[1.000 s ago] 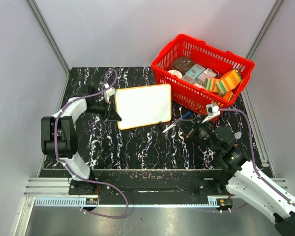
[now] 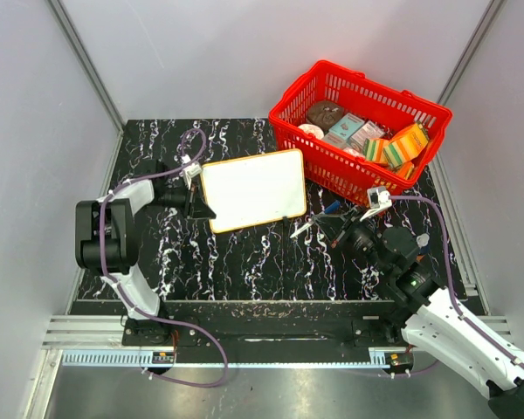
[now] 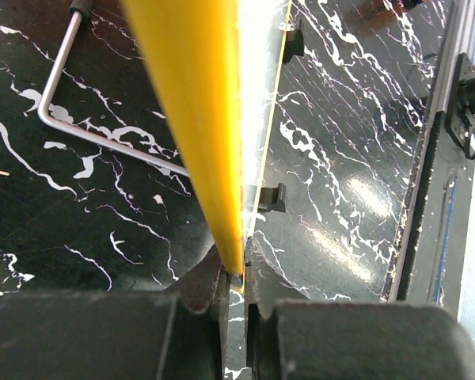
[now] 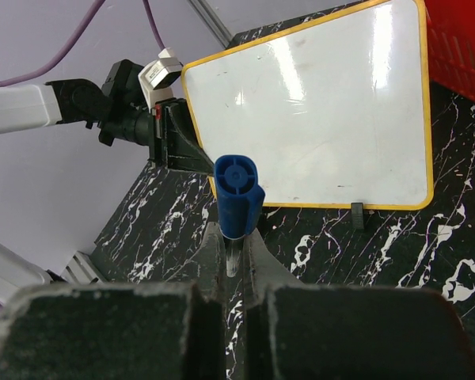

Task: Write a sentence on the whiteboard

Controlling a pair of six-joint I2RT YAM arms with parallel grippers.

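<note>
The whiteboard (image 2: 255, 188), yellow-edged and bare of any writing in view, stands at the back of the black marbled table. At its left edge my left gripper (image 2: 211, 215) is shut on the yellow frame; in the left wrist view, the frame (image 3: 196, 134) runs down between the fingers. Off the board's lower right, my right gripper (image 2: 318, 219) is shut on a marker with a white body (image 2: 303, 230) and a blue end (image 2: 332, 207). Apart from the board, the marker points its blue end (image 4: 237, 186) towards the right wrist camera. The left gripper partly covers the board's lower left corner.
A red basket (image 2: 301, 144) with several packs and a brown item stands behind and right of the board, close to its right edge. Black feet (image 3: 273, 198) and a bent metal rod (image 3: 111, 142) show by the board. The table in front is clear.
My left wrist has shifted slightly left, and the board's upper left edge sits a little further left than one second ago. The right arm and marker look unmoved.
</note>
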